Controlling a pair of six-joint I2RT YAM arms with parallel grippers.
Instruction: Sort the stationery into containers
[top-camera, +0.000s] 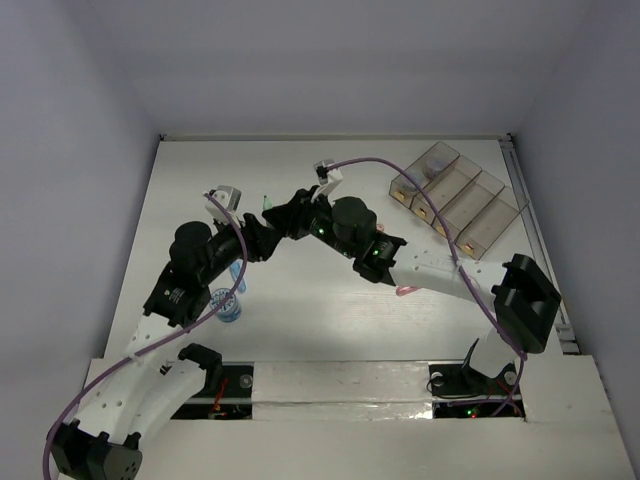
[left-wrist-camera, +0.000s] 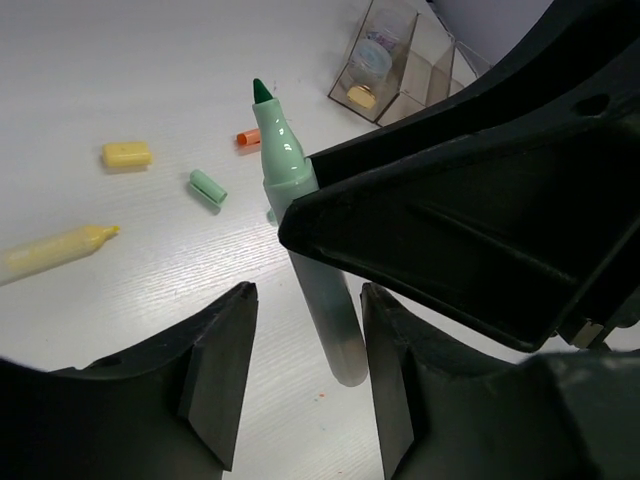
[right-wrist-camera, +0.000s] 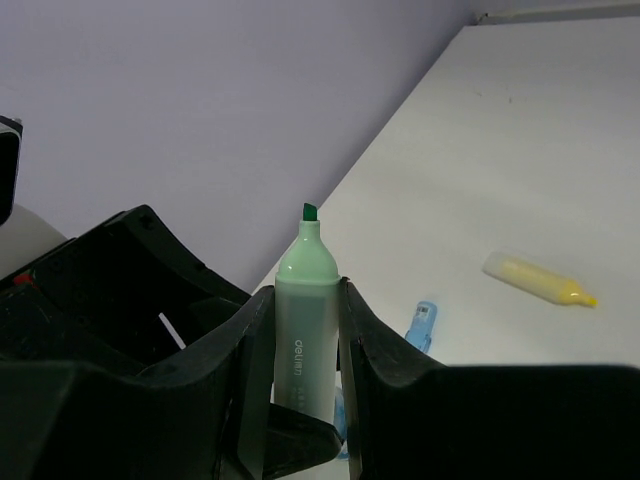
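Note:
An uncapped green marker (left-wrist-camera: 325, 300) stands raised off the table, dark tip upward. My right gripper is shut on its body. In the left wrist view, my left gripper is open, its fingers on either side of the marker's lower part with a gap on the left. A green cap (left-wrist-camera: 207, 188), a yellow cap (left-wrist-camera: 126, 154), an orange piece (left-wrist-camera: 248, 137) and a yellow highlighter (left-wrist-camera: 50, 253) lie on the table. From above, both grippers meet left of centre and mostly hide the marker.
The clear compartment box (top-camera: 462, 198) stands at the back right, with a round container in its left compartment. A blue-patterned jar (top-camera: 226, 306) and a blue item (top-camera: 238, 275) sit near the left arm. A pink marker lies partly beneath the right arm. The front middle is free.

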